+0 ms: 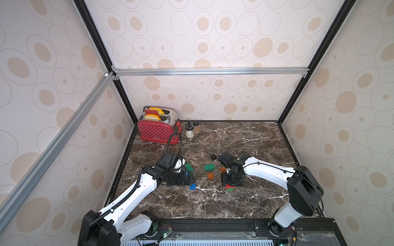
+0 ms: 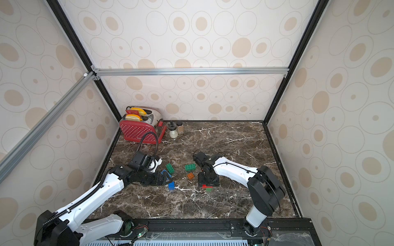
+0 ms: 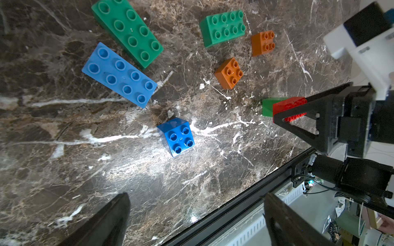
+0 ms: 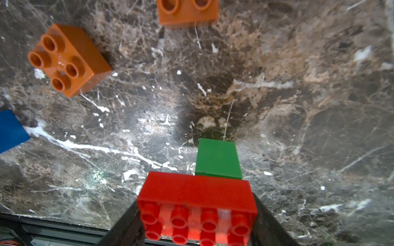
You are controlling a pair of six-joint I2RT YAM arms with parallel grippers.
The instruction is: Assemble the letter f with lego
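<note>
My right gripper is shut on a long red brick (image 4: 195,190), its studs toward the camera. A green brick (image 4: 218,157) shows just beyond the red one; whether the two are joined, I cannot tell. In the left wrist view the green brick pokes out at the red one's far end. My left gripper is open and empty over bare table. In front of it lies a small blue brick (image 3: 178,137), with a long light-blue brick (image 3: 119,74) and a long green brick (image 3: 127,30) farther up.
Two small orange bricks (image 3: 229,73) and another green brick (image 3: 222,27) lie between the arms. A red toaster toy (image 1: 158,130) and small jars (image 1: 189,130) stand at the back left. The table's front edge (image 3: 229,203) is near; the back right is free.
</note>
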